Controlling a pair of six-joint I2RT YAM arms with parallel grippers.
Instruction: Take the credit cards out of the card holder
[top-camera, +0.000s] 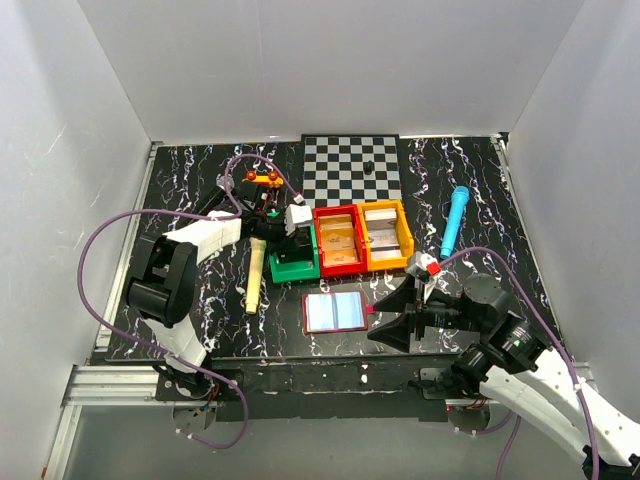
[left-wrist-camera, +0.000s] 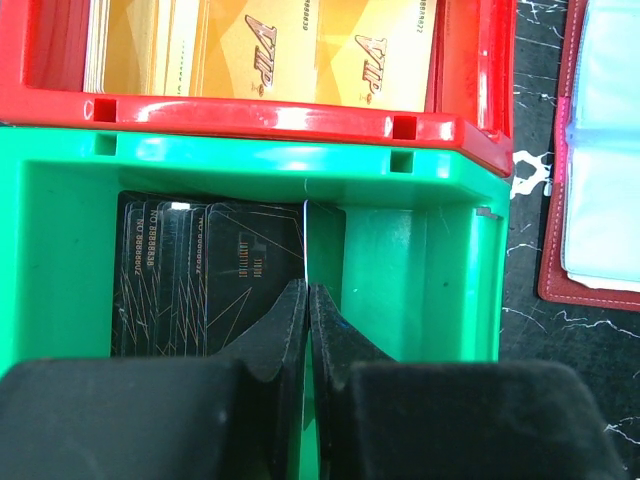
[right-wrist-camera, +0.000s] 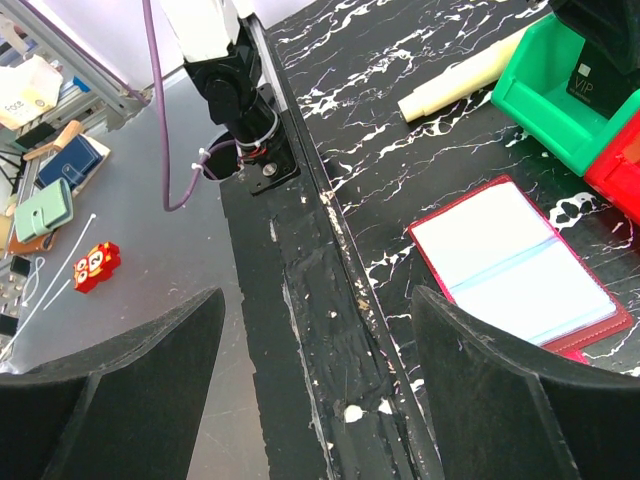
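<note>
The card holder (top-camera: 335, 298) lies open on the table at front centre, its clear sleeves (left-wrist-camera: 608, 120) facing up; they look empty of cards. In the left wrist view my left gripper is shut on a thin card (left-wrist-camera: 305, 235), seen edge-on and upright inside the green bin (left-wrist-camera: 400, 160). Several black cards (left-wrist-camera: 250, 265) lie overlapped in that bin, to the left of the held card. My right gripper stands open with nothing between its fingers, just right of the card holder in the top view.
A red bin (top-camera: 340, 268) with gold cards and a yellow bin (top-camera: 407, 235) with pale cards adjoin the green one. A cream tube (top-camera: 255, 275) lies left, a blue microphone (top-camera: 455, 215) right, a checkered board (top-camera: 350, 165) behind.
</note>
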